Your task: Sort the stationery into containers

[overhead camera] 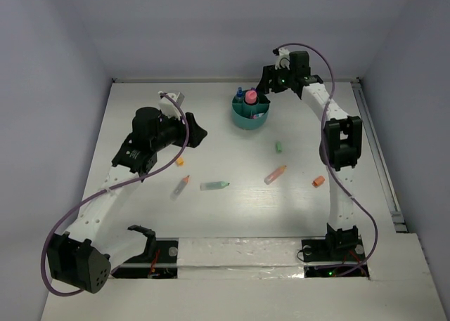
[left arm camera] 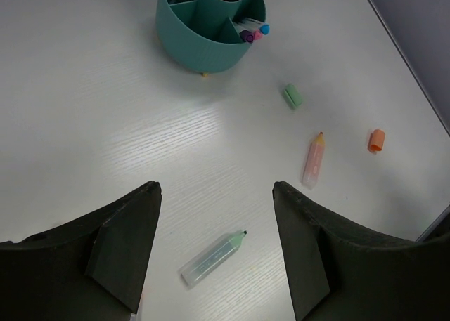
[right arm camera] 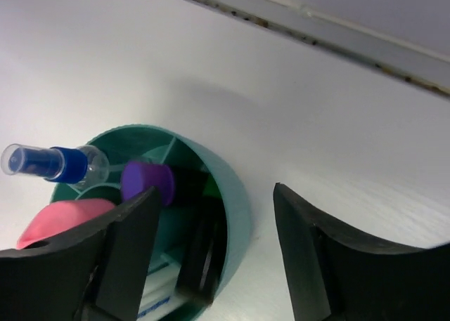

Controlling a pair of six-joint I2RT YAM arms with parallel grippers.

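The teal divided organizer [overhead camera: 249, 122] stands at the back centre, holding pens, a pink item and a blue-capped bottle [right arm camera: 50, 162]. My right gripper [overhead camera: 267, 81] is open over its right rim; in the right wrist view a dark object lies inside below the fingers. My left gripper [overhead camera: 195, 133] hangs open over the left table, nothing between its fingers. Loose on the table are a green piece [overhead camera: 278, 146], an orange piece [overhead camera: 318, 181], a yellow piece [overhead camera: 179, 161], a pink pencil-shaped marker [overhead camera: 275, 174], a green-tipped one [overhead camera: 214, 185] and a grey one [overhead camera: 180, 187].
The table's middle and front are mostly clear between the loose items. A metal rail [overhead camera: 377, 152] runs along the right edge, with walls at the back and both sides.
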